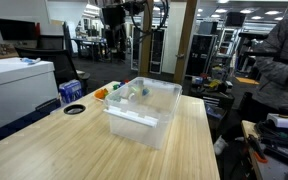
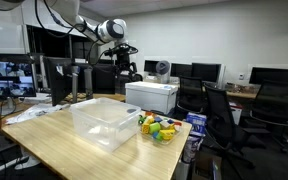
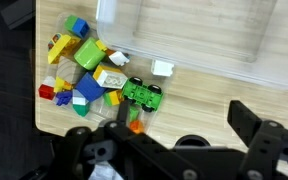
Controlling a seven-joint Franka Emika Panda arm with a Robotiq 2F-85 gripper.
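My gripper stands open in the wrist view, its dark fingers wide apart with the black ring-shaped object on the tabletop between them. In exterior view 1 the gripper (image 1: 114, 40) hangs well above the table, behind the clear plastic box (image 1: 134, 130). Along the top of the wrist view runs the rim of this box (image 3: 189, 52); the part of its floor in view looks bare. Beside it lies a pile of colourful toy blocks, among them a green piece (image 3: 88, 54) and a yellow block (image 3: 58, 47). A green wheeled toy (image 3: 142, 95) sits at the pile's edge, near a small white block (image 3: 162, 68).
A black ring-shaped object (image 1: 74, 109) lies on the wooden table (image 1: 69, 150), close to a blue box (image 1: 72, 92). The table's front half is clear. A white cabinet (image 1: 14, 95) stands to the left, and a person (image 1: 282, 65) is at the right edge.
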